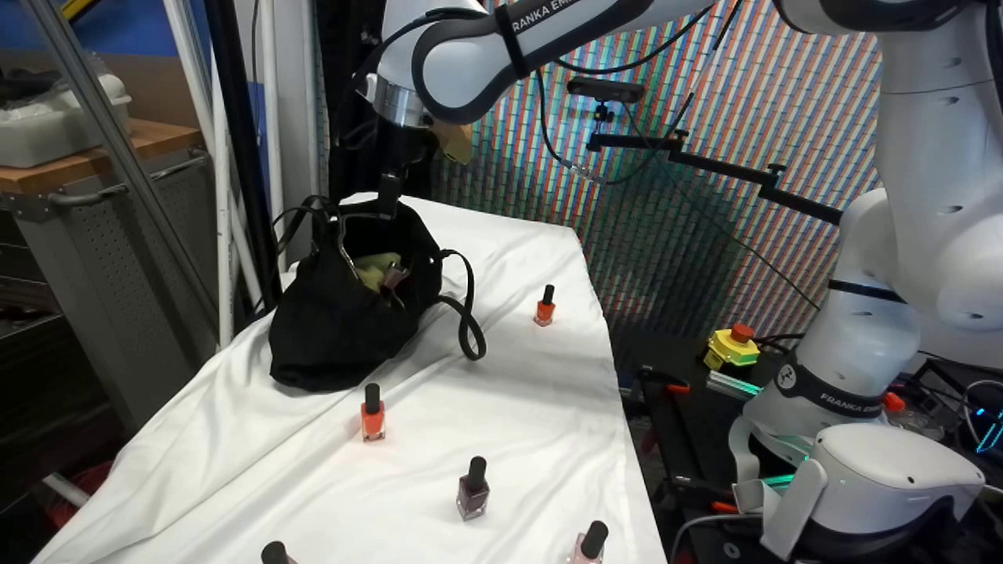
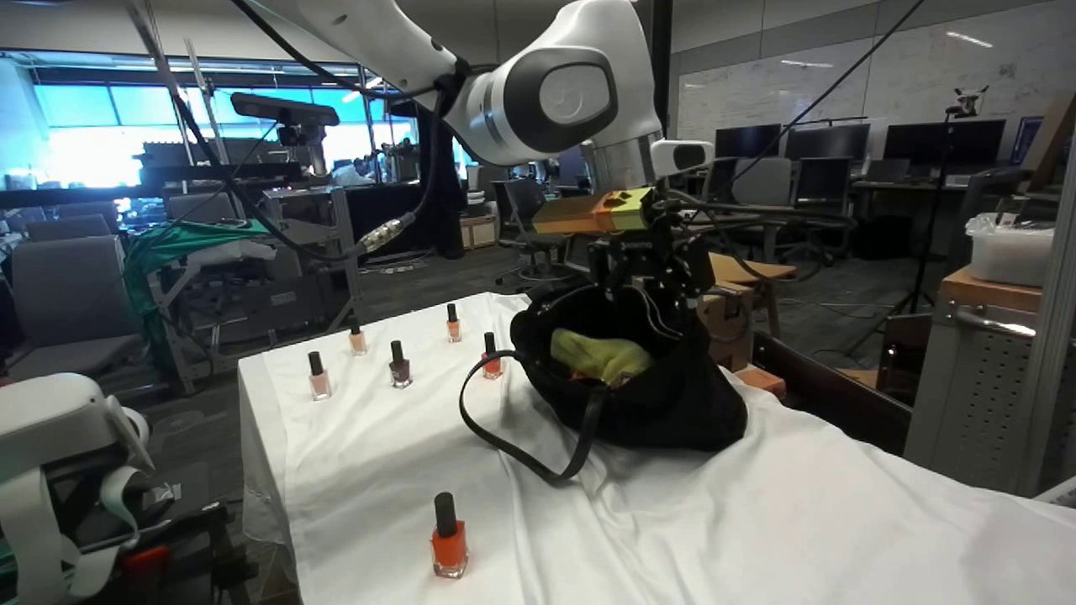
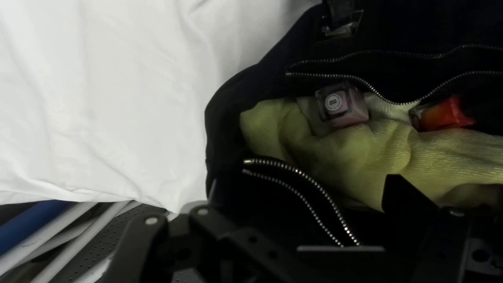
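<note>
A black fabric bag (image 1: 329, 324) stands on the white-covered table with its zipped mouth open. Over the bag's far side in exterior view 1, my gripper (image 1: 388, 196) points down; in the wrist view its fingers (image 3: 404, 195) are spread apart with nothing between them. Inside the bag is a yellow-green cloth (image 3: 358, 151). On that cloth rest a mauve bottle (image 3: 346, 104) and a red-orange bottle (image 3: 443, 114), both lying partly against the bag's wall. The bag's depths are too dark to make out.
Several nail polish bottles stand on the table, including an orange-red one (image 1: 373, 418), a dark one (image 1: 472, 492) and another red one (image 1: 544, 309). The bag's strap (image 2: 524, 465) loops onto the cloth. Bare tablecloth (image 2: 787, 514) lies beside the bag.
</note>
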